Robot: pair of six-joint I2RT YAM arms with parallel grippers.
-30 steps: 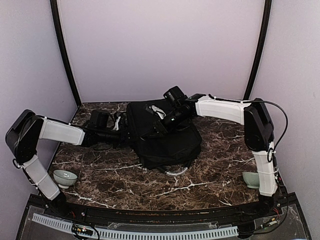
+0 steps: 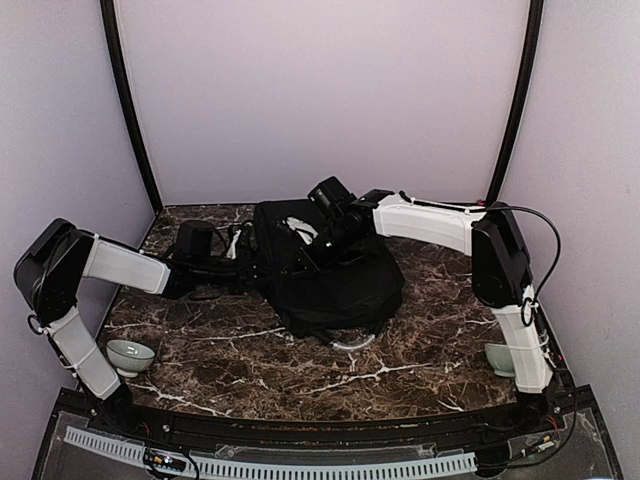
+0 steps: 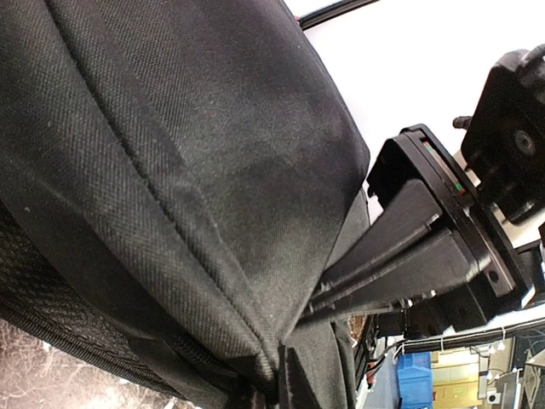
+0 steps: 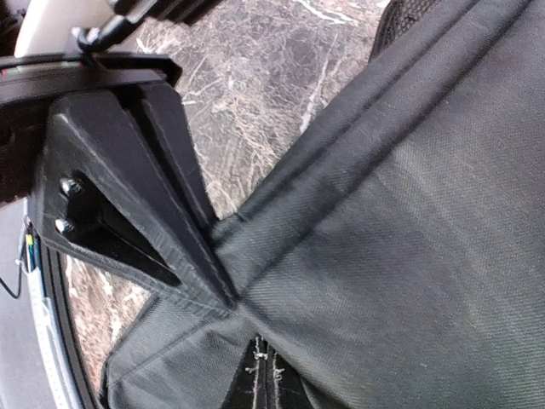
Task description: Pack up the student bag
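A black backpack lies on the marble table, its fabric filling much of both wrist views. My left gripper is at the bag's left side; in the left wrist view its fingertips are shut on the seamed fabric. My right gripper reaches over the bag from the right, shut, with its fingertips against the fabric close to the left gripper. Nothing clearly shows between the right fingers. The bag's inside is hidden.
A pale bowl sits at the front left and a green bowl at the front right, partly behind the right arm. The front middle of the table is clear.
Over the last second my right arm has moved left and slightly toward the front, closer to the left gripper. The left gripper and bag look nearly unchanged.
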